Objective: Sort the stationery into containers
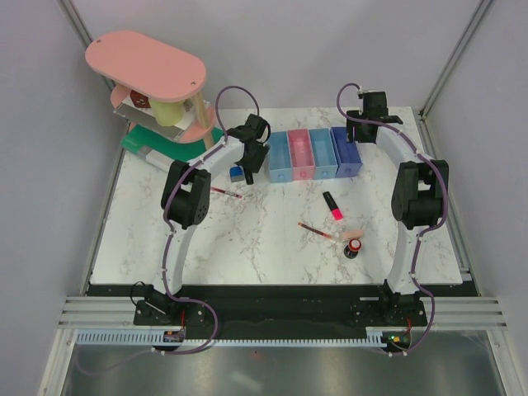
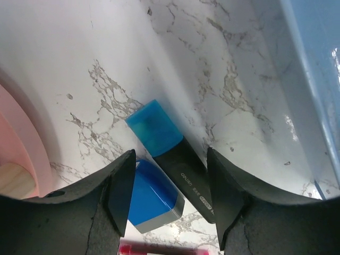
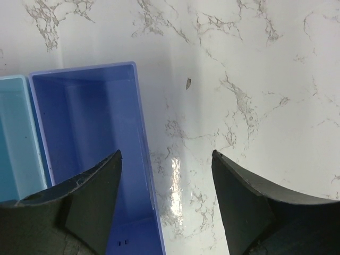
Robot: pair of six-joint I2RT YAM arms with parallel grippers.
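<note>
A black case with a teal cap (image 2: 156, 130) lies flat on the table, beside a blue block (image 2: 151, 194). My left gripper is open above them, holding nothing; its right finger hides part of the case. From above, the case (image 1: 249, 176) and block (image 1: 237, 173) are just left of the containers. Over the rim of the purple-blue container (image 3: 139, 106), empty where visible, my right gripper stands open with nothing between its fingers. Elsewhere lie a pink-and-black case (image 1: 332, 205), a pencil (image 1: 315, 229), a second pencil (image 1: 227, 193) and a pinkish block (image 1: 352, 234).
Pink (image 1: 303, 173) and light blue (image 1: 281, 174) containers adjoin the purple-blue one, with another light blue between. A dark bottle (image 1: 352, 248) stands front right. The pink shelf (image 1: 144, 62) crowds the back left. Front left is bare table.
</note>
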